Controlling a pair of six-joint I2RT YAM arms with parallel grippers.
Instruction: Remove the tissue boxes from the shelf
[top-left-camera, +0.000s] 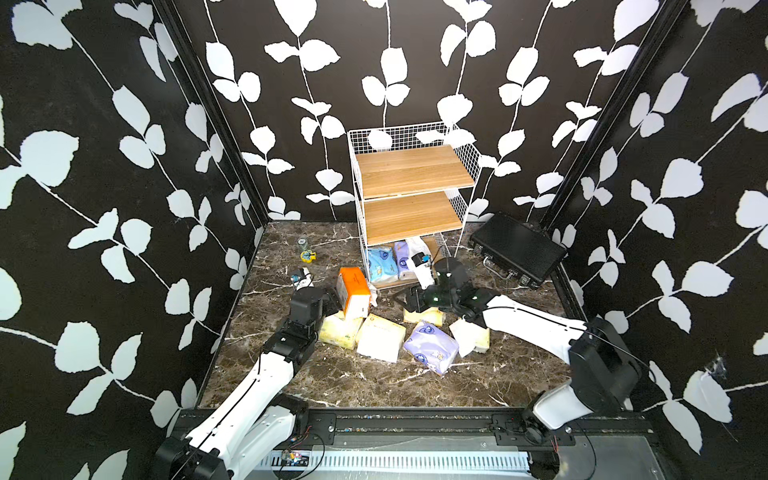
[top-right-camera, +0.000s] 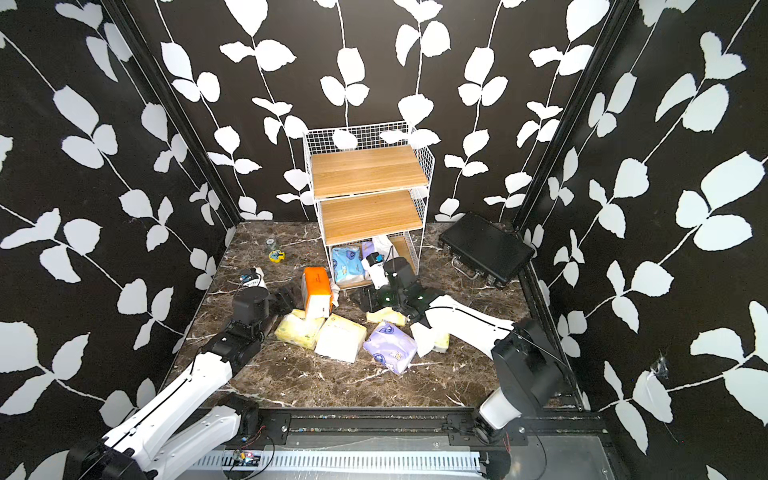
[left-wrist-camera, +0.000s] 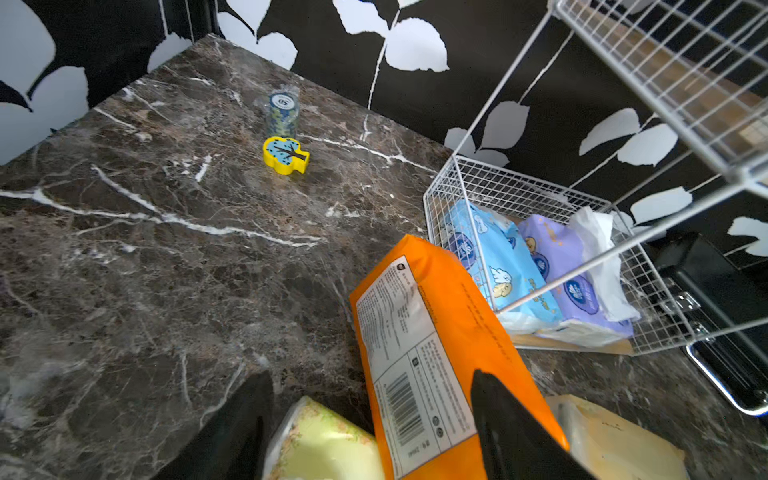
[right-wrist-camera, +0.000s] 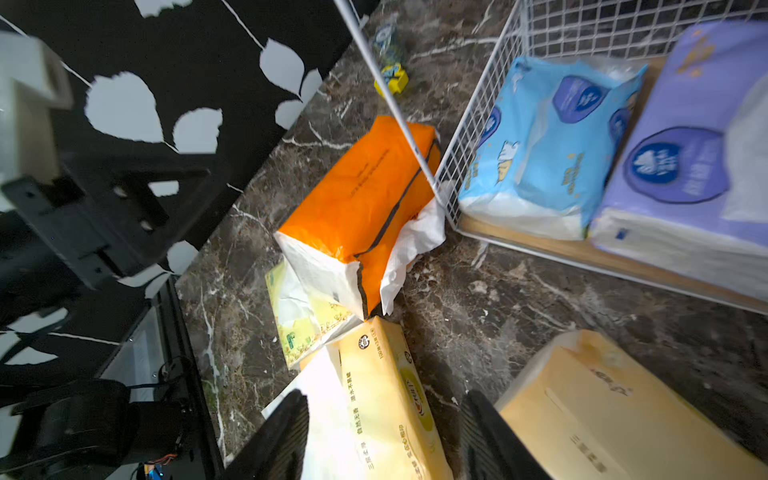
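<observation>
On the bottom tier of the white wire shelf (top-left-camera: 364, 204) lie a blue tissue pack (right-wrist-camera: 552, 144) and a purple tissue pack (right-wrist-camera: 672, 152). An orange tissue pack (left-wrist-camera: 472, 336) stands on the counter just left of the shelf. My left gripper is part open beside it, with the pack's lower end lying in view between and beyond the fingers, not visibly gripped. In front of the shelf, my right gripper is part open; a yellow pack (right-wrist-camera: 392, 392) shows beyond its fingers. The shelf's upper board (top-right-camera: 368, 169) and middle board (top-right-camera: 372, 216) are bare.
Near the front lie a second purple pack (top-left-camera: 432, 348), a pale pack (top-left-camera: 381, 338) and other yellowish packs. A black case (top-left-camera: 518, 249) sits right of the shelf. A yellow tree-shaped toy (left-wrist-camera: 285, 155) rests at the back left, where the counter is mostly clear.
</observation>
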